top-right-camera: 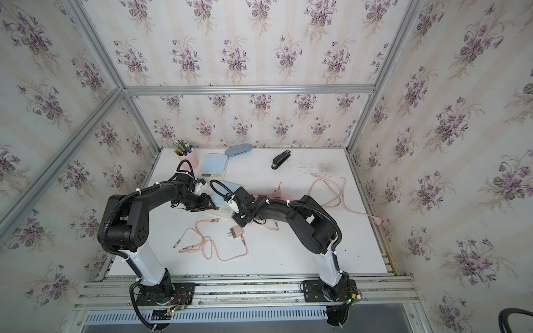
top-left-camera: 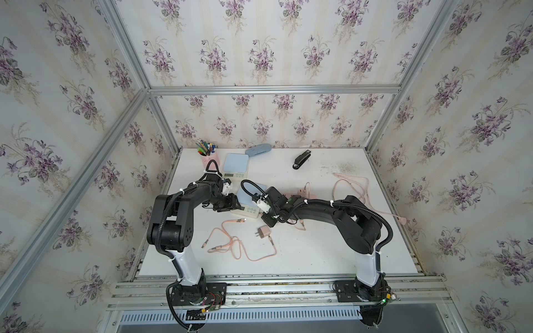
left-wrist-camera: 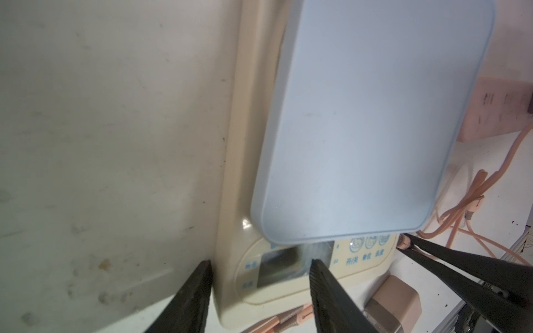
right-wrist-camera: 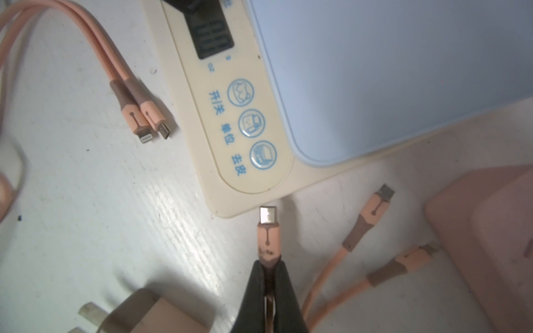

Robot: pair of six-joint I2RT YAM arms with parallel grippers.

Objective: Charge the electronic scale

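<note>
In the right wrist view my right gripper is shut on a pink cable's connector (right-wrist-camera: 268,244), whose metal tip (right-wrist-camera: 268,214) points at the side of the electronic scale (right-wrist-camera: 238,199). The tip lies just off the scale's edge, close to its corner; whether it touches I cannot tell. The scale has a cream body, a blue plate (left-wrist-camera: 377,122) and a small display (left-wrist-camera: 283,263). My left gripper stands open over the display end, its fingers apart around that corner of the scale. Any charging port is hidden.
Two more cable ends (right-wrist-camera: 377,205) lie beside a pink power strip (right-wrist-camera: 494,222). A pink charger block (top-left-camera: 263,231) and loose cables (top-left-camera: 233,244) rest in front of the scale. A second scale (top-left-camera: 236,164), pen cup (top-left-camera: 208,158) and stapler (top-left-camera: 301,159) stand behind.
</note>
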